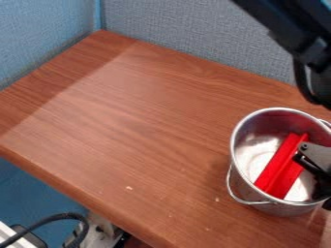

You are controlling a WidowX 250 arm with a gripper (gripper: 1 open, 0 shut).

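A silver metal bucket [246, 165] with a wire handle stands at the right of the wooden table. A red object [277, 167], long and in two strips, is inside it. My gripper [308, 165], dark with metal parts, reaches down into the bucket at its right side, beside the red object, partly out of view at the frame's edge. Its fingers are shut and hold nothing.
The wooden table [116, 116] is clear to the left and behind the bucket. Blue-grey padded walls [181, 29] border it at the back and left. A cable and white hardware lie below the front-left edge.
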